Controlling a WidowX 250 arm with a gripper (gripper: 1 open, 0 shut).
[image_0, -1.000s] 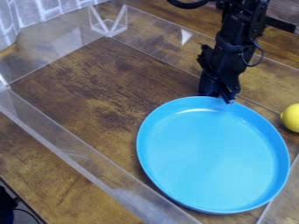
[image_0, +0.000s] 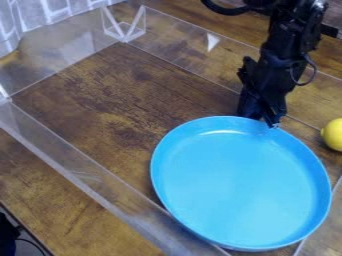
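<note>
A large blue round tray (image_0: 238, 182) lies on the wooden board at the lower right. The black gripper (image_0: 261, 108) is lowered at the tray's far rim, its fingertips dark and partly hidden, so what is between them does not show; it looks shut. A yellow round object (image_0: 333, 134) sits right of the tray, cut off by the frame edge.
Clear plastic walls (image_0: 83, 165) border the board on the left and back. The wooden surface (image_0: 107, 110) left of the tray is bare. Black cables hang at the bottom left corner.
The arm has shifted slightly to the right along the tray's far rim. The tray has slid slightly left and toward the camera.
</note>
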